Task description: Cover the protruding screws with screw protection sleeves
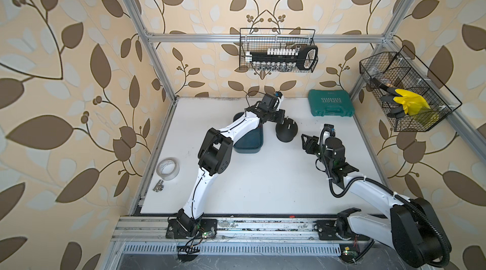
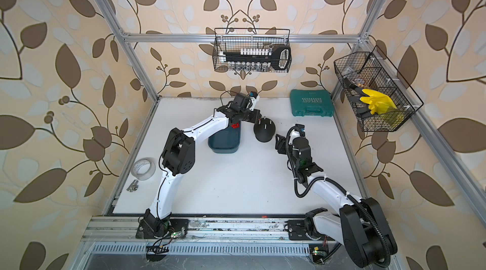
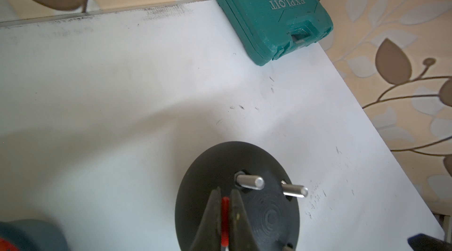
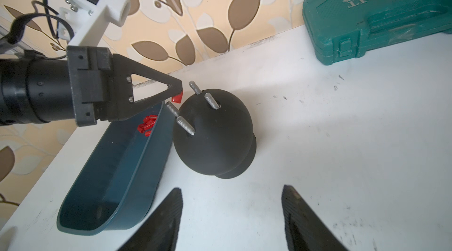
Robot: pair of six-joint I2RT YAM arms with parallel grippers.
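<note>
My left gripper is shut on a red sleeve [image 4: 177, 96], held at the left screws of the black dome [image 4: 211, 138]. Bare silver screws [image 3: 250, 181] stick out of the dome. In the left wrist view the sleeve shows between the fingertips, over the dome. A blue-green bin [image 4: 108, 194] left of the dome holds more red sleeves [image 4: 148, 123]. My right gripper stands open to the right of and nearer than the dome, nothing between its fingers.
A green case [image 1: 330, 101] lies at the back right. A tape roll [image 1: 167, 168] and a small metal part [image 1: 158, 186] lie at the left. Wire baskets [image 1: 278, 52] hang above. The front of the table is clear.
</note>
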